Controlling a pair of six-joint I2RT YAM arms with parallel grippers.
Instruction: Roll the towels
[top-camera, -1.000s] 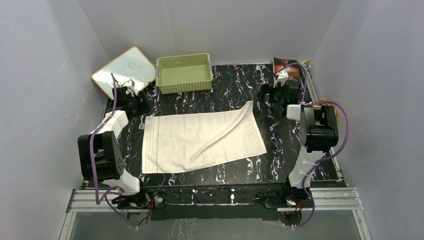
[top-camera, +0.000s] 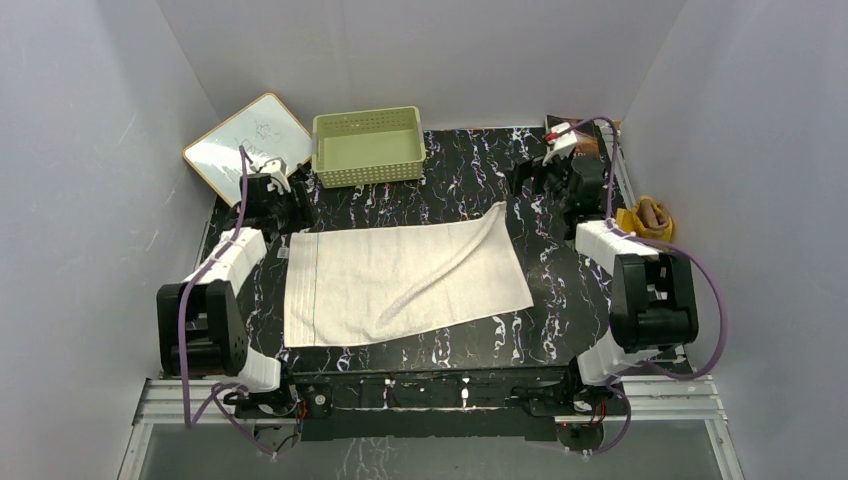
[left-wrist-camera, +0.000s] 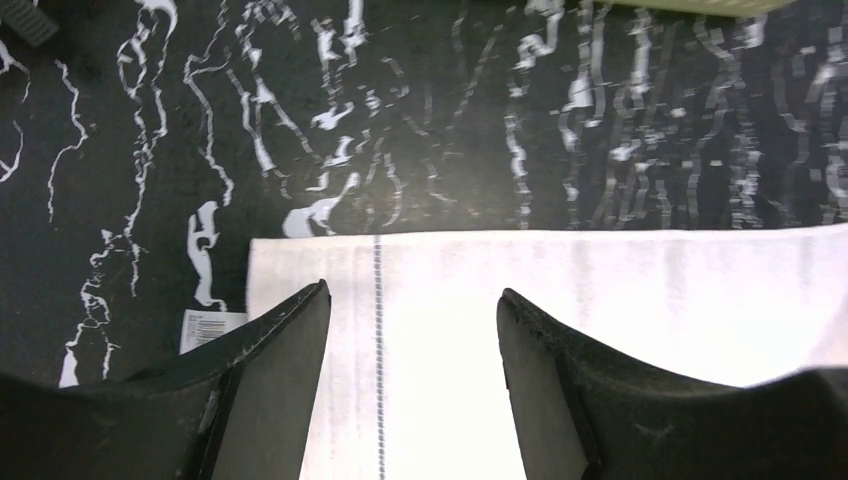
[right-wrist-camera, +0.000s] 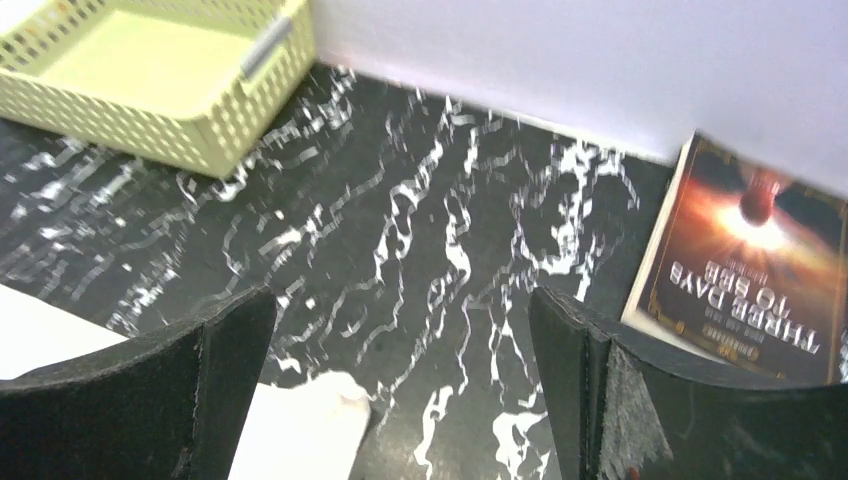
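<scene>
A cream towel (top-camera: 370, 280) lies spread on the black marble table (top-camera: 470, 160), with a diagonal fold running up to its raised upper-right corner. My left gripper is over the towel's top-left corner, its fingers apart with nothing between them; a small white tag sticks out at that edge. My right gripper stands open above the table, right of and behind the towel's upper-right corner, which shows below it in the right wrist view.
A green basket (top-camera: 368, 147) stands at the back centre. A whiteboard (top-camera: 240, 140) is at back left, a book (right-wrist-camera: 740, 250) at back right, and a yellow bag (top-camera: 650, 225) at the right edge.
My left gripper has moved slightly right, toward the towel. My right arm has swung out, its elbow shifting down and right, with the gripper a little further left.
</scene>
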